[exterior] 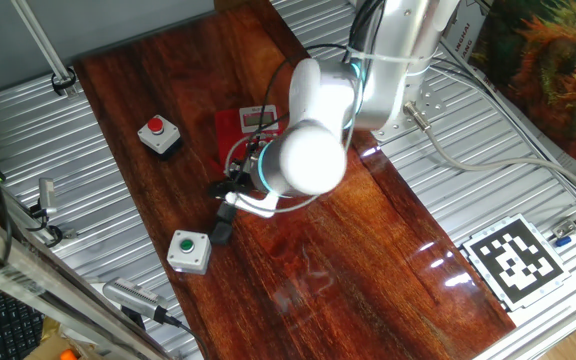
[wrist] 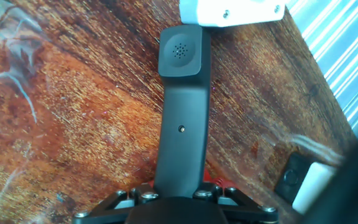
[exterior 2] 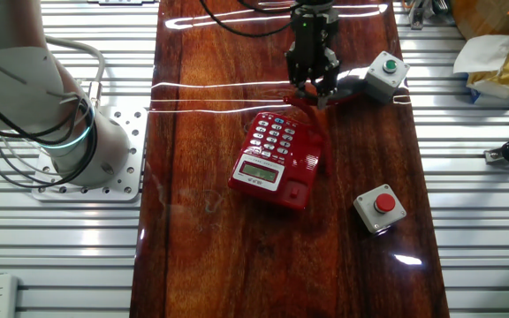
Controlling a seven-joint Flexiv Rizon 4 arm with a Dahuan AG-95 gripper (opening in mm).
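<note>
A black telephone handset (wrist: 182, 130) fills the middle of the wrist view, its perforated end pointing away from me. My gripper is shut on the handset's near part, with a finger on either side. In exterior view 1 the handset's end (exterior: 223, 228) shows below the arm, beside the green-button box (exterior: 189, 250). The red telephone base (exterior 2: 277, 163) lies on the wooden table, keypad and display facing up, and its cradle side looks empty. My gripper (exterior 2: 315, 87) is just beyond the base in exterior view 2. The arm partly covers the base in exterior view 1.
A red-button box (exterior: 158, 135) stands on the table near its left edge. A cable loops around the arm's wrist. Bare wood (exterior: 368, 270) is open on the near right side. A printed marker board (exterior: 515, 262) lies off the table.
</note>
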